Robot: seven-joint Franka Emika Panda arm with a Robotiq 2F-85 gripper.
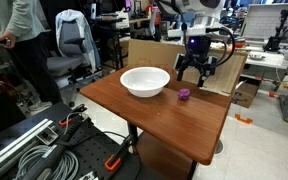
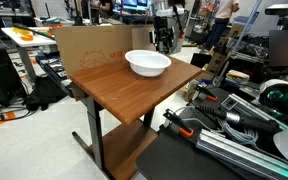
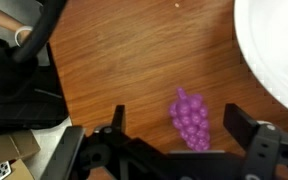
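Purple grapes in a small bunch (image 1: 184, 94) lie on the brown wooden table (image 1: 169, 120), to the right of a large white bowl (image 1: 145, 80). Above the bunch hangs my gripper (image 1: 191, 84), pointing down and open. In the wrist view the grapes (image 3: 191, 122) appear between the two dark fingers, with table surface visible around them. Part of the bowl (image 3: 274, 45) fills the upper right there. In exterior view 2 the bowl (image 2: 148, 63) stands in front of the grapes, which I cannot make out.
Cardboard panels (image 1: 208, 70) stand along the table's far side. The table's near half is bare. A black cart with a cable and clamps (image 1: 64, 150) stands at the near left. Inside the bowl nothing shows.
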